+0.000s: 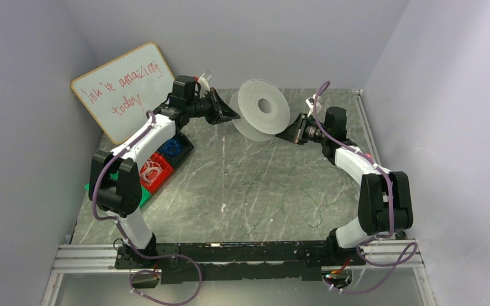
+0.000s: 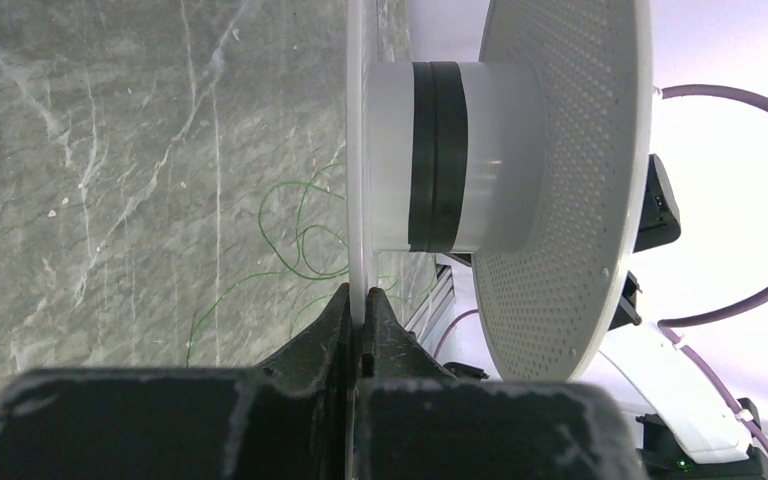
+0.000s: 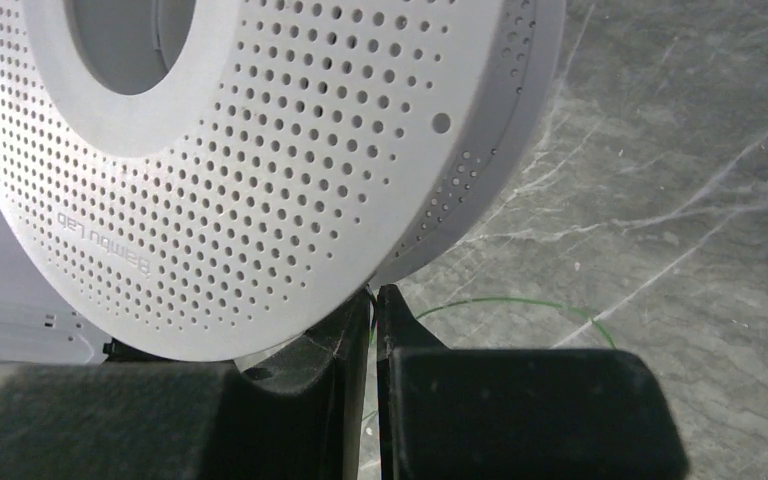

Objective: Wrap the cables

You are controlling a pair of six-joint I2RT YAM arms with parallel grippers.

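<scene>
A white perforated spool [image 1: 249, 105] is held up above the table, tilted. My left gripper is shut on the rim of its left flange [image 2: 357, 160]. Black tape [image 2: 438, 155] circles the bare-looking white hub. At the lower edge of the right flange [image 3: 310, 180], my right gripper is shut. A thin green cable shows at its fingertips, held between them. The green cable [image 3: 520, 299] runs on from those tips; its loops [image 2: 222, 296] lie loose on the table, faint in the top view.
Red bin [image 1: 155, 173] with white cable, black bin [image 1: 177, 148] with blue cable, and a green bin [image 1: 145, 196] line the left side. A whiteboard [image 1: 124, 92] leans behind them. Purple hoses [image 1: 389, 191] run along both arms. The table's middle is mostly clear.
</scene>
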